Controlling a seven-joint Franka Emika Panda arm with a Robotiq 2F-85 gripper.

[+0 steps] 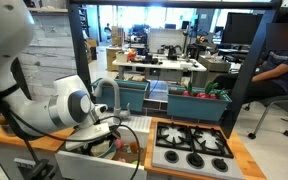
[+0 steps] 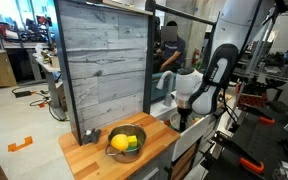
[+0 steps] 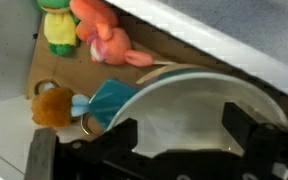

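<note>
A round white dish with a pale rim fills the middle of the wrist view, lying in an open drawer. My gripper is open above it, its dark fingers spread across the dish and nothing held between them. I cannot tell whether they touch it. In exterior view 1 the arm hides much of the dish. Beside the dish lie an orange plush toy, a green and yellow toy and a brown and teal toy.
A metal bowl with yellow items stands on the wooden counter beside the drawer. A gas stove is to the drawer's right. Behind are a faucet and a blue-green basket with red produce.
</note>
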